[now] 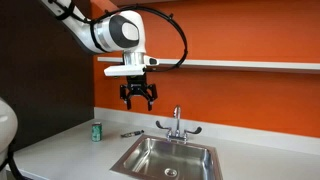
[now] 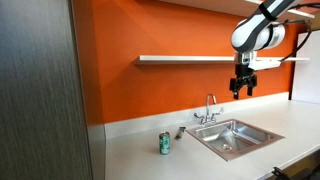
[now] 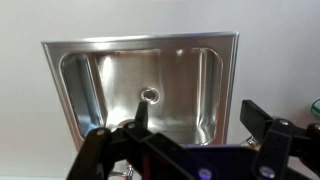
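My gripper (image 1: 138, 97) hangs high above the counter, behind and over the sink's left part in exterior view 1. Its fingers stand open, with nothing between the fingers in the wrist view. Below lies an empty steel sink (image 3: 120, 75) with a round drain, set into the counter. A green can (image 2: 165, 143) stands upright on the counter, to the left of the sink in both exterior views. Between can and sink lies a small, dark and light object (image 1: 131, 134), too small to make out. In the wrist view only part of the can (image 3: 316, 107) shows at the right edge.
A tap with two handles (image 1: 177, 124) rises at the sink's back edge. A white shelf (image 2: 200, 59) runs along the orange wall behind the arm. A tall dark panel (image 1: 50, 80) bounds the left end. Much of the pale counter (image 2: 130, 160) is bare.
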